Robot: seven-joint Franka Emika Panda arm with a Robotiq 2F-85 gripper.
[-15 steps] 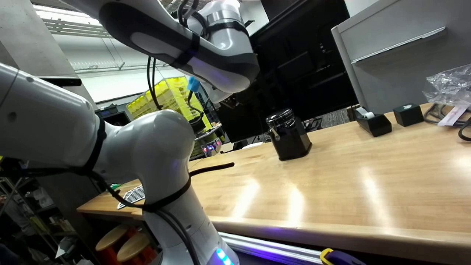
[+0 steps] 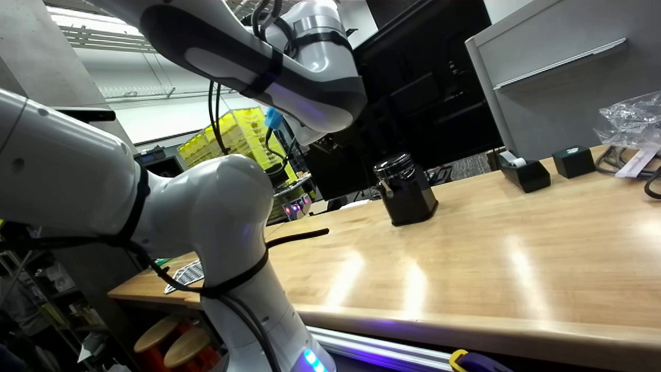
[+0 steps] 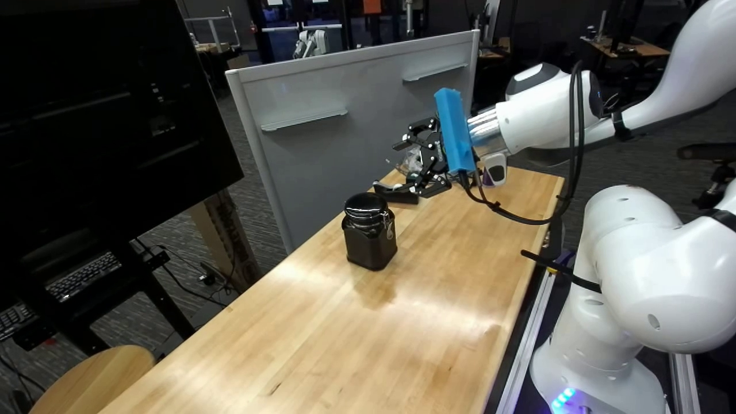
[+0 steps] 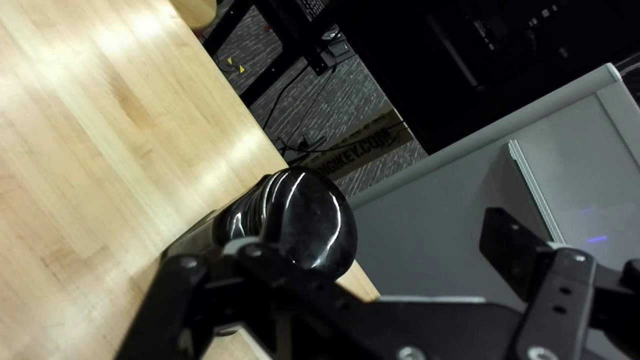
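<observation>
A glossy black lidded canister (image 3: 371, 238) with a metal clasp stands upright on the wooden table (image 3: 303, 331). Exterior view 1 has the same canister (image 2: 409, 195) near the table's far edge, lid closed. My gripper (image 3: 412, 165) is in the air beyond and above it, apart from it, with its fingers spread and nothing visible between them. In the wrist view the canister's round lid (image 4: 318, 219) shows behind the left finger, which hides part of its body. The other finger (image 4: 510, 246) stands well to the right, against the grey panel.
A black tape dispenser (image 2: 525, 173), a small black box (image 2: 573, 161) and a clear plastic bag (image 2: 635, 121) with cables lie toward the table's right end. The grey panel (image 3: 310, 158) and a large dark screen (image 3: 103, 103) border the far side. The near tabletop is clear.
The upper arm has shifted very slightly to the right in exterior view 1. The canister and the other table items have not moved.
</observation>
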